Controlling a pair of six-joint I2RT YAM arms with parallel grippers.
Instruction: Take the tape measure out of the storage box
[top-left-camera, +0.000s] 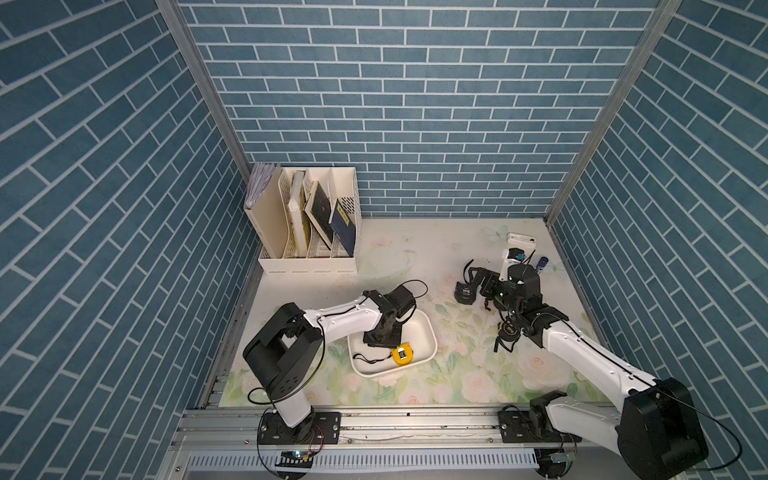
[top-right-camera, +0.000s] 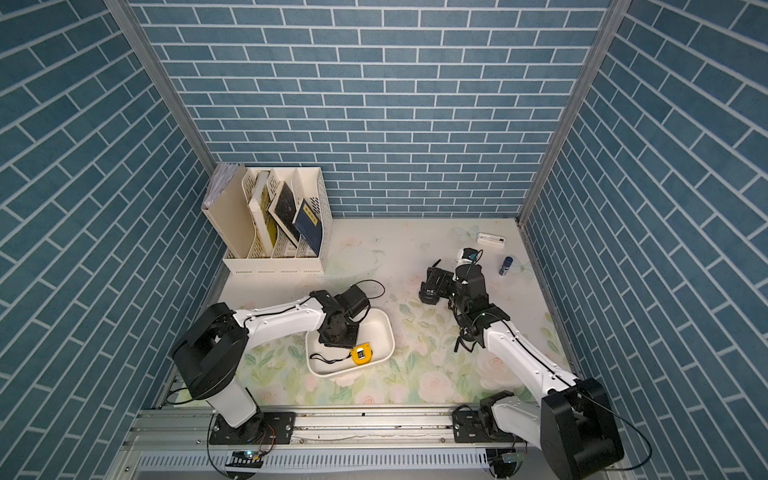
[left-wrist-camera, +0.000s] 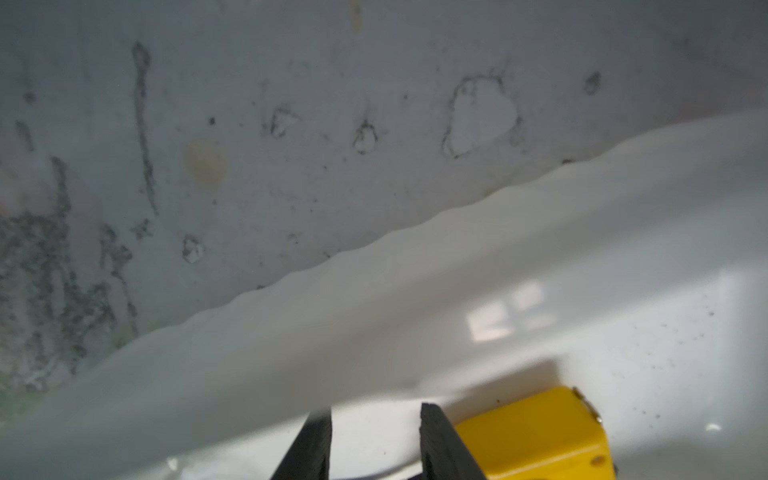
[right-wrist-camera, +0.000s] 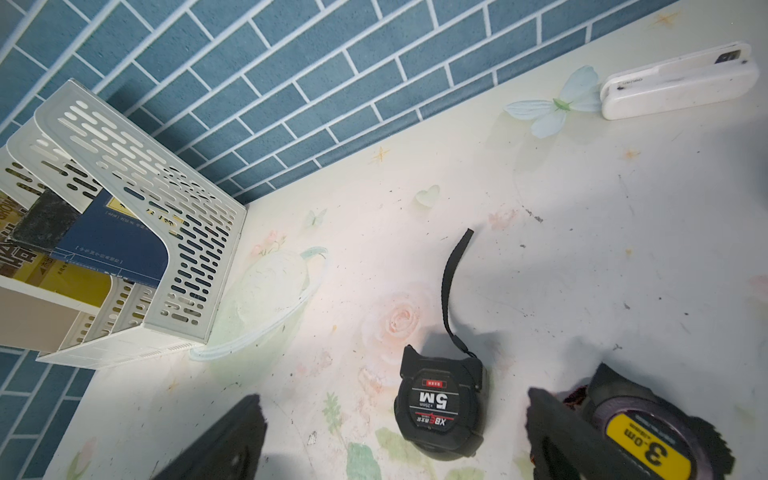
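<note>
A yellow tape measure (top-left-camera: 402, 353) with a dark wrist strap (top-left-camera: 370, 360) lies inside the white storage box (top-left-camera: 433, 340), toward its front side. My left gripper is down over the box, its fingers apart. In the left wrist view the tape measure's yellow body sits at the outer side of the right-hand finger (left-wrist-camera: 438, 448); pale box floor and a bit of the strap show in the gap. Over the right side of the table, my right gripper (top-left-camera: 488, 286) stands open and holds nothing.
A black 5M tape measure (right-wrist-camera: 438, 404) and a 3.0m one (right-wrist-camera: 652, 436) lie on the table near my right gripper. A white file rack (top-left-camera: 308, 265) with books stands at the back left, a white stapler (right-wrist-camera: 680, 84) at the back right. The middle table is clear.
</note>
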